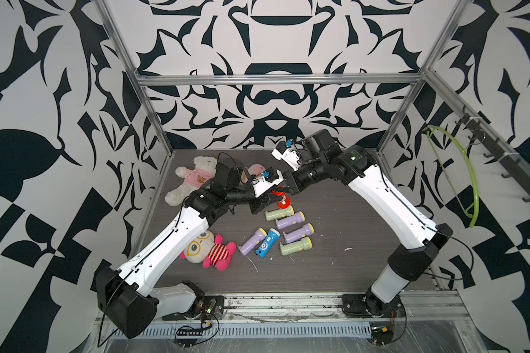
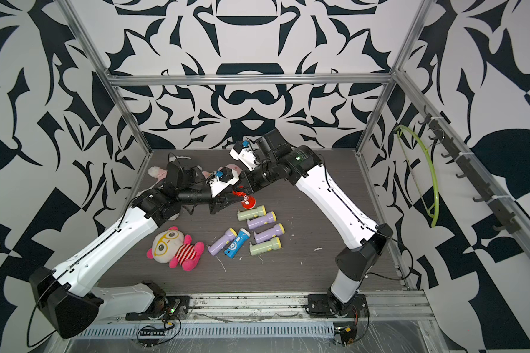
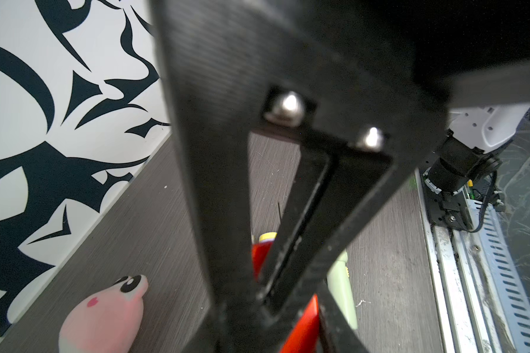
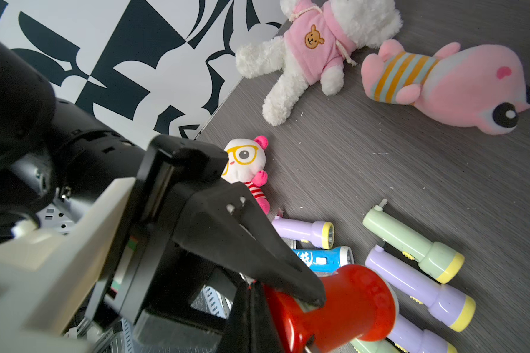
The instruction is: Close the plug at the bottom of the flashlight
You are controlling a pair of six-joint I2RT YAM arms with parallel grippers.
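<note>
My left gripper (image 1: 270, 199) is shut on a red flashlight (image 4: 350, 303), held above the table with its lens end hanging downward. The right wrist view shows the left gripper's black finger (image 4: 265, 253) pressed along the flashlight's side. In the left wrist view only slivers of red flashlight (image 3: 303, 329) show past the dark fingers. Right beside the flashlight's upper, bottom end is my right gripper (image 1: 286, 189), shut, with nothing visible between its fingers. The plug at the flashlight's bottom end is hidden by the two grippers, so how the plug sits cannot be seen.
Several purple and green flashlights lie on the table below with a blue flashlight (image 1: 267, 243). Plush toys are a white bear (image 4: 312, 47), a pink toy (image 4: 447, 88) and a striped doll (image 1: 209, 250). The table's right side (image 1: 359, 235) is clear.
</note>
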